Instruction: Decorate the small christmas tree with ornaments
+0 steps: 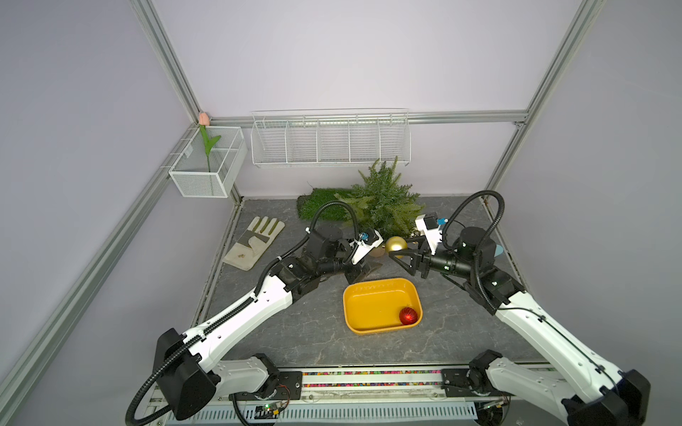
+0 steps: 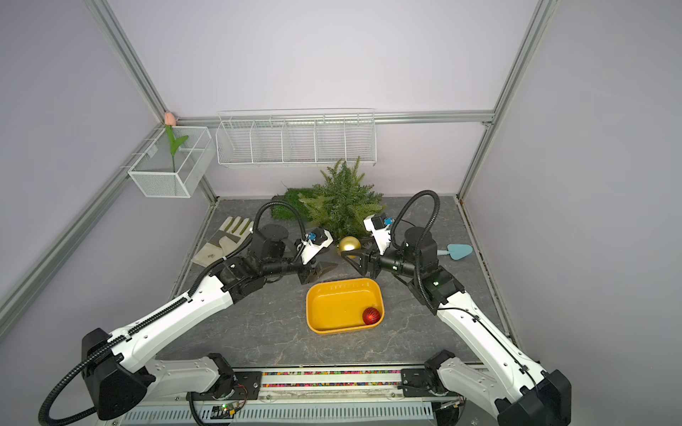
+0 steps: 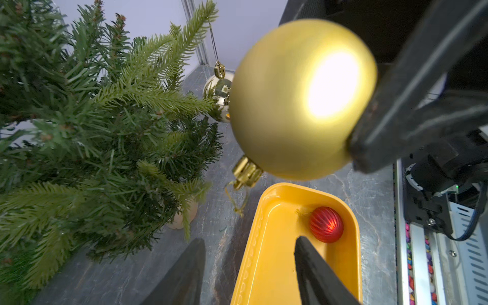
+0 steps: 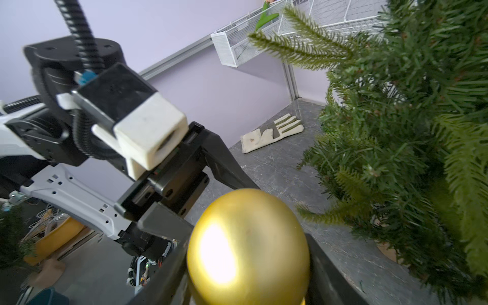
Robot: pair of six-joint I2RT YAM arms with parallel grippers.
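The small green tree (image 1: 385,202) stands at the back of the table, and a shiny ornament (image 3: 218,94) hangs from one of its branches. In front of the tree my right gripper (image 1: 400,254) is shut on a matte gold ball (image 3: 302,99). Its gold cap and string loop (image 3: 247,171) point down toward the tree side in the left wrist view. Facing the ball from the left, my left gripper is open, nothing between its fingers. A red ball (image 1: 408,316) lies in the yellow tray (image 1: 355,328), at its right front corner.
A glove (image 1: 253,243) lies at the left and a patch of artificial grass (image 1: 310,206) behind. A light-blue tool (image 2: 458,251) is on the right. Wire baskets (image 1: 330,140) hang on the back wall. Bare table lies either side of the tray.
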